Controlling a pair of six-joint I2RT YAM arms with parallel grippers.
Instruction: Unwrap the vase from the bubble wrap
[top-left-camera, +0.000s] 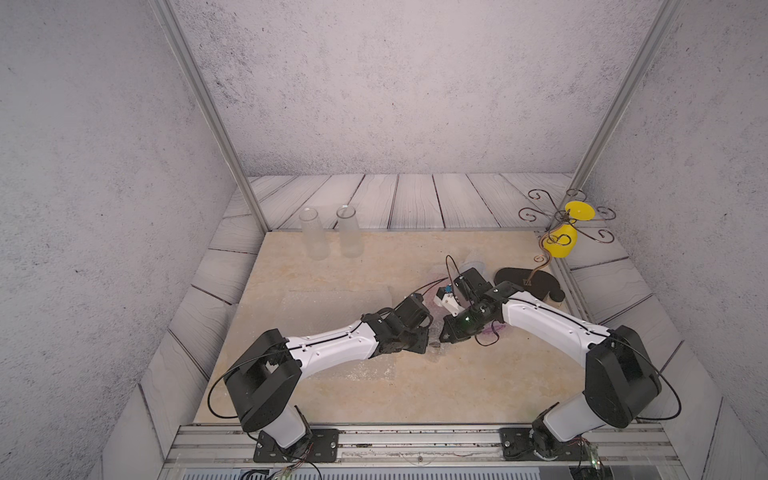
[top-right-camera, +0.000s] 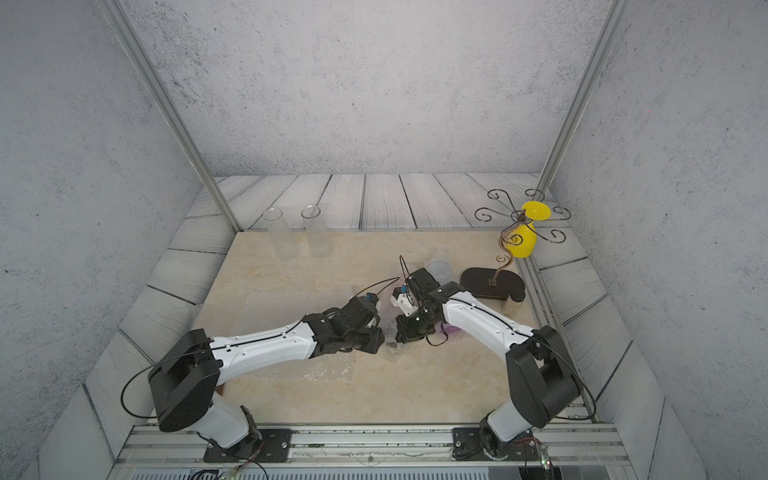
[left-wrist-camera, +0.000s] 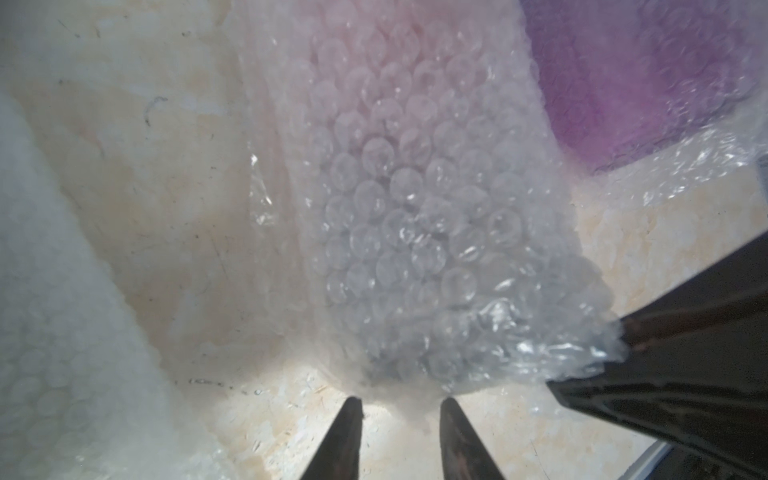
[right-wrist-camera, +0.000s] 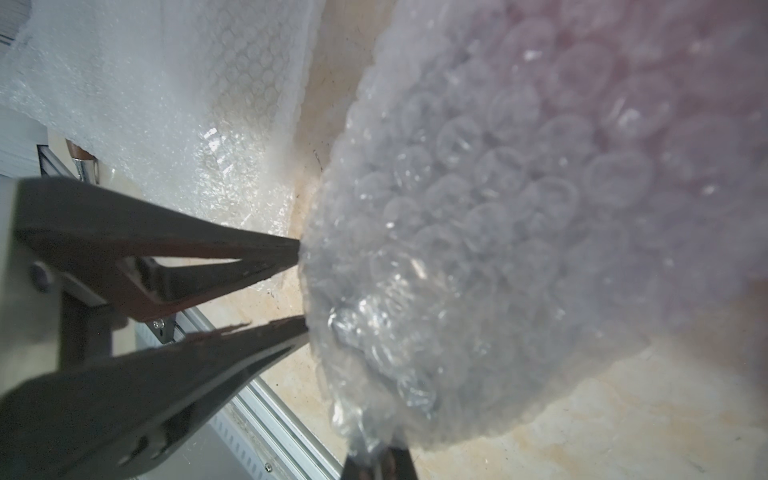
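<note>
A bubble-wrapped bundle (left-wrist-camera: 416, 200), pinkish inside, lies at the middle-right of the table, a purple wrapped piece (left-wrist-camera: 640, 96) beside it. In the left wrist view my left gripper stands open at the bundle's near end, fingers apart over its edge. My right gripper is at the same end; in the left wrist view its dark fingers touch the crumpled corner. It pinches a bit of wrap; in its own wrist view the two dark arms against the plastic are my left gripper's fingers, its own tips at the bottom edge, partly hidden.
A flat bubble-wrap sheet (top-left-camera: 328, 304) lies left. Two clear glass cylinders (top-left-camera: 314, 240) stand at the back left. A metal scroll stand with dark base (top-left-camera: 512, 280) and a yellow vase with a flared rim (top-left-camera: 560, 240) are at the right. The front table strip is clear.
</note>
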